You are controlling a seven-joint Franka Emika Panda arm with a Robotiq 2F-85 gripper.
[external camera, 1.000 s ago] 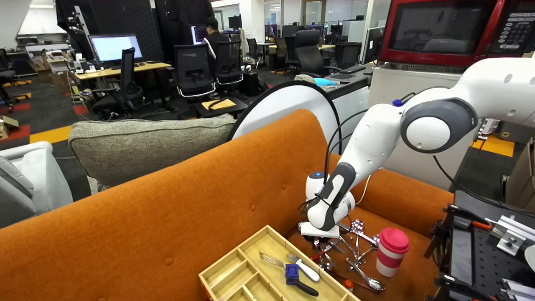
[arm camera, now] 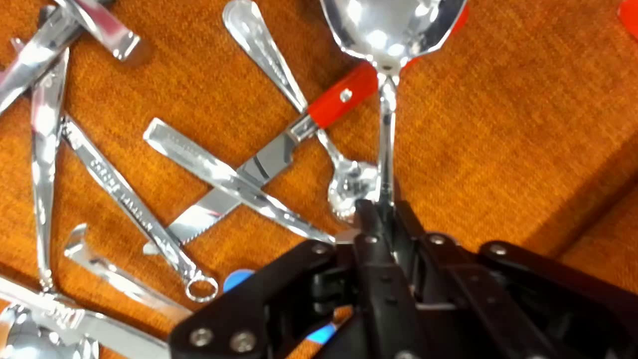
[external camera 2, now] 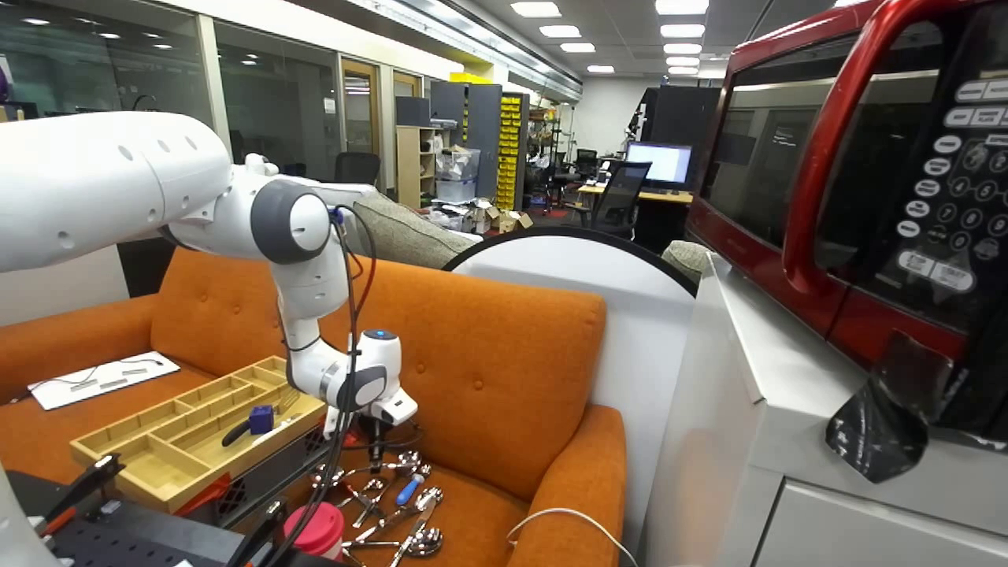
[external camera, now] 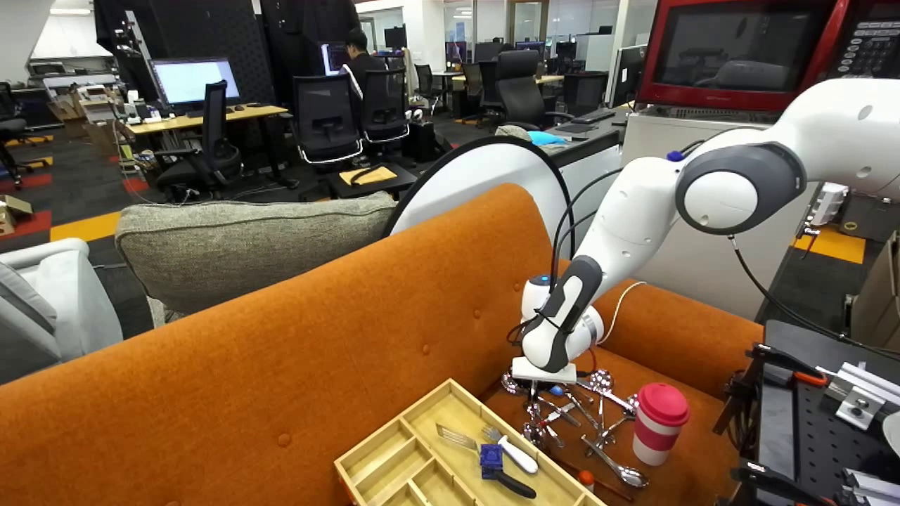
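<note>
In the wrist view my gripper is shut on the handle of a shiny metal spoon [arm camera: 387,107], whose bowl points away from the fingers. The spoon appears raised over the orange seat [arm camera: 490,161]. Beneath it lie a red-handled knife [arm camera: 341,98], a smaller spoon [arm camera: 263,51] and several loose metal utensils such as a ring-ended handle [arm camera: 131,203]. Exterior view 1 has the gripper [external camera: 533,396] pointing down above the utensil pile, right of the wooden organizer tray [external camera: 451,389]. In exterior view 2 the gripper [external camera 2: 376,458] hangs over the same pile.
A white-handled fork [external camera: 512,452] and a black-handled spatula with a blue block [external camera: 491,461] lie in the tray. Left compartments look empty. A pink-lidded cup [external camera: 660,422] stands right of the pile. The sofa back [external camera: 337,329] rises behind.
My arm has risen and shifted slightly right in exterior view 1, opening a gap between the hand and the pile. The tray and cup stay where they were.
</note>
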